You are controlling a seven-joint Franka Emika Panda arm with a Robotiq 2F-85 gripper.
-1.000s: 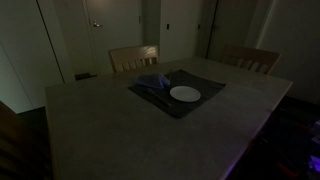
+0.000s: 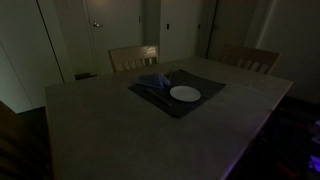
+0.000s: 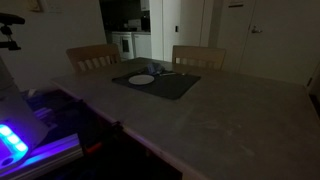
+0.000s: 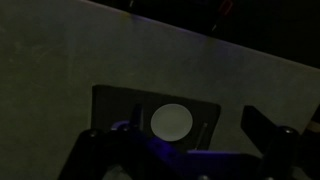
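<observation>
A white plate [image 2: 184, 93] lies on a dark placemat [image 2: 205, 101] towards the far side of the table. Beside it on the mat is a bluish item [image 2: 150, 80], perhaps a cloth or a cup; the dim light hides its exact form. In the wrist view the plate [image 4: 171, 122] shows below, on the placemat [image 4: 105, 101], with a thin utensil [image 4: 201, 134] at its right. My gripper is a dark shape whose fingers stand wide apart at either side, above the table. Nothing shows held between them.
Two wooden chairs [image 2: 134, 57] [image 3: 200, 59] stand at the table's edges. Purple-blue light glows on the robot's base [image 3: 14, 145] at the left of exterior view 2. The room is very dark.
</observation>
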